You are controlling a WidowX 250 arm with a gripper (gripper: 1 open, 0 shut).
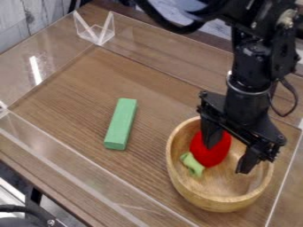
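My black gripper (231, 140) is open over a round wooden bowl (211, 197) at the right. A red rounded object (208, 152) sits in the bowl between or just behind the fingers, partly hidden by them. A small light green piece (192, 165) lies beside it in the bowl. A green bar (120, 123) lies on the wooden table (66, 97), left of the bowl.
A clear plastic container or bracket (97, 27) stands at the back left. The left and middle of the table are otherwise clear. Dark cables or hardware show at the bottom left corner.
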